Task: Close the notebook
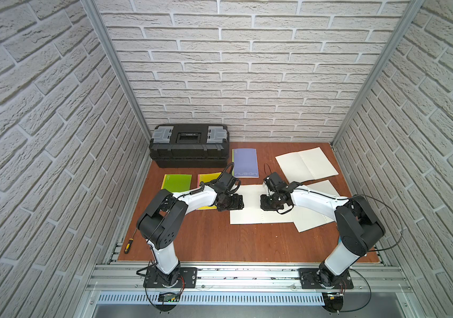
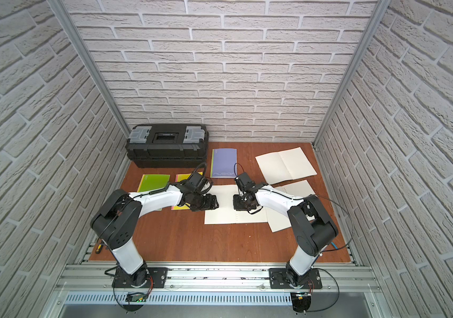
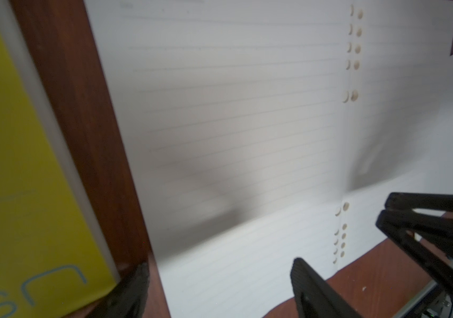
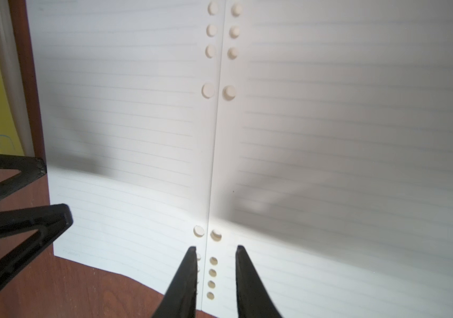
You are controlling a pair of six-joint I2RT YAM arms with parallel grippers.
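The notebook [image 1: 251, 198] lies spread flat at the table's middle, with lined pages [image 3: 247, 132] and punched holes along its spine. My left gripper is over the left page near its outer edge; the fingers are wide, and paper and a strip of bare table show below them. Above the spine's lower part is my right gripper, its fingers [image 4: 186, 278] a narrow gap apart. Paper and spine holes show through that gap; whether anything is gripped cannot be told. The right page is partly covered by the right arm in the top views.
Left of the notebook lies a yellow notebook [image 3: 30, 185], with a green one [image 1: 176, 182] farther left. A purple notebook [image 1: 245, 161] and a black toolbox [image 1: 189, 151] stand behind. Other open notebooks [image 1: 307, 163] lie at the right. Bare table fills the front.
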